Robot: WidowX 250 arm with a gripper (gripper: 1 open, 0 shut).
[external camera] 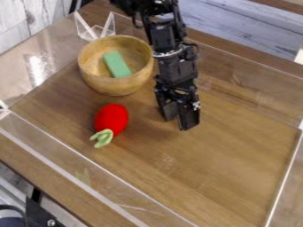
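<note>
My black gripper (180, 111) hangs low over the middle of the wooden table, its tips near the surface and nothing clearly held. A red object with a pale green stem (112, 121), like a toy vegetable, lies on the table to the lower left of the gripper. A wooden bowl (130, 83) stands to the upper left of the gripper, with a green block (115, 64) inside it.
The table (219, 173) is bare to the right and in front. A white wire item (97, 28) sits at the back left behind the bowl, and pale edging runs along the back and sides.
</note>
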